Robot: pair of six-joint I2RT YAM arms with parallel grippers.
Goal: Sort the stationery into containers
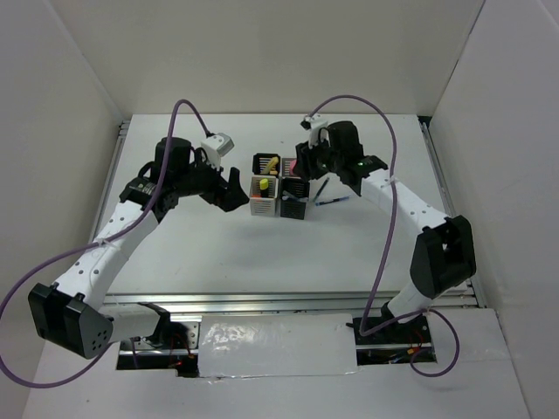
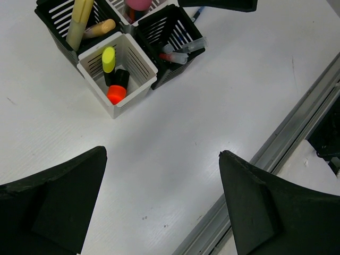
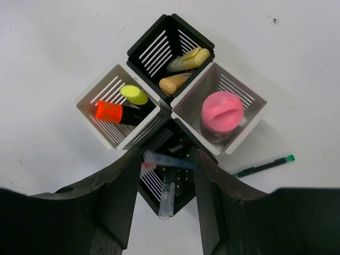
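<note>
My right gripper is open above the front black basket (image 3: 180,204). A bluish, blurred pen (image 3: 178,162) shows below the gap between its fingers, over that basket, and other clear-capped pens (image 3: 167,199) are in it. My left gripper stands open and empty over bare table, left of the baskets. A white basket (image 2: 115,110) holds a yellow-capped and an orange-capped marker (image 2: 117,94). Glue bottles (image 3: 188,60) lie in the back black basket (image 3: 139,50). A pink-lidded item (image 3: 222,111) stands in the other white basket (image 3: 255,118).
Two pens lie loose on the table right of the baskets: one dark (image 1: 320,189), one blue (image 1: 333,201); a green-ended pen (image 3: 264,167) shows in the right wrist view. The table's front half (image 1: 253,257) is clear.
</note>
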